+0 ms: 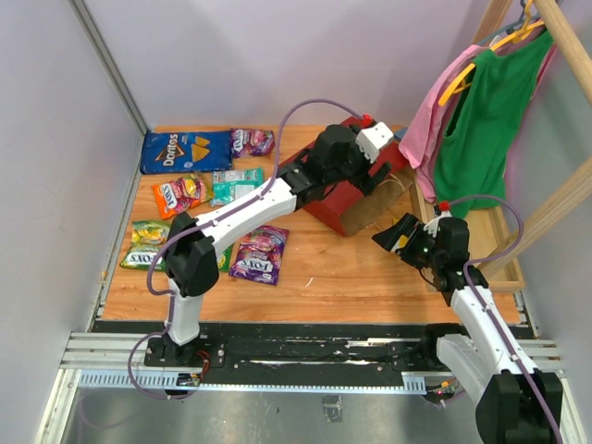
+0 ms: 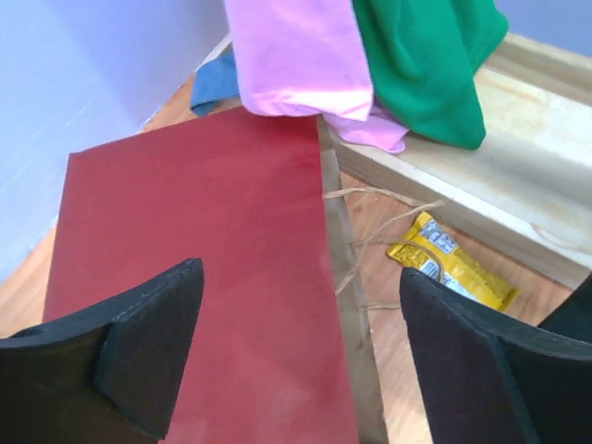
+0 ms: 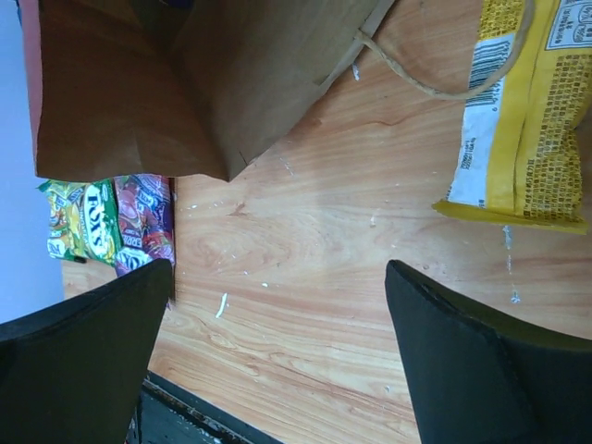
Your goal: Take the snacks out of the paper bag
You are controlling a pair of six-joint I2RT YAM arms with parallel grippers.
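A red paper bag (image 1: 330, 212) with brown lining lies at the back right of the wooden table, its rope handles toward the clothes rack. My left gripper (image 1: 371, 176) is above the bag, part open with nothing between its fingers in the left wrist view. Low at the bag's right, my right gripper (image 1: 396, 236) stands open and empty; its view looks at the bag's brown opening (image 3: 129, 102) and a yellow snack packet (image 3: 518, 120) lying outside it on the table. Several snack packets, including blue Doritos (image 1: 185, 151) and purple Skittles (image 1: 260, 253), lie on the left half.
A wooden rack (image 1: 513, 277) with hanging green (image 1: 486, 120) and pink garments stands at the right, its tray edge beside the bag. Bare table (image 1: 342, 287) lies at the front middle.
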